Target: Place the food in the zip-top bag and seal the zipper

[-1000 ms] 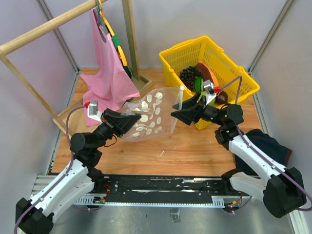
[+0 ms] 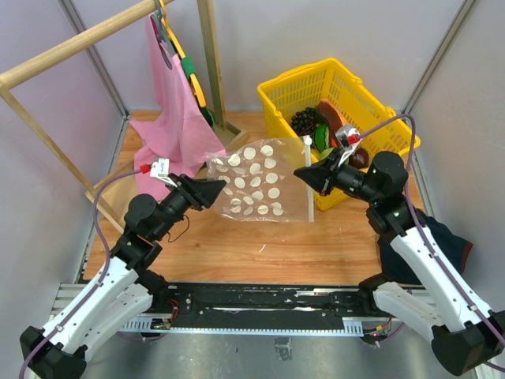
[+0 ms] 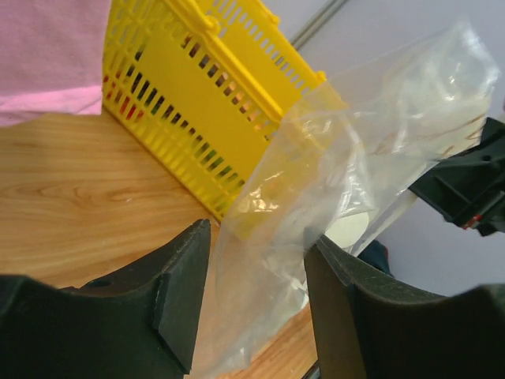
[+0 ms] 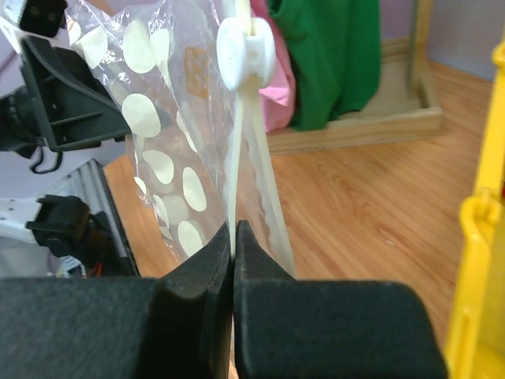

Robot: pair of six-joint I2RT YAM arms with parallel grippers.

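Note:
A clear zip bag with white dots (image 2: 256,185) hangs between my two arms above the table. Its white zipper strip, with a slider (image 4: 246,51) on it, runs along the right edge. That strip passes between the fingertips of my right gripper, which is shut on it. Film from the bag's left end (image 3: 272,272) shows in the gap of my left gripper, whose fingers stand apart. In the top view, the left gripper (image 2: 219,189) is at the bag's left edge. The dots look printed; no food shows inside the bag.
At the back right stands a yellow basket (image 2: 379,95) with dark grapes (image 2: 304,122) and other produce. A wooden rack with pink cloth (image 2: 177,118) fills the back left. Dark folded cloth (image 2: 426,245) lies at right. The table's front middle is clear.
My right gripper has moved right, taking the zipper strip with it, and the bag is spread flatter and wider. The left gripper has shifted slightly; its fingers now stand apart.

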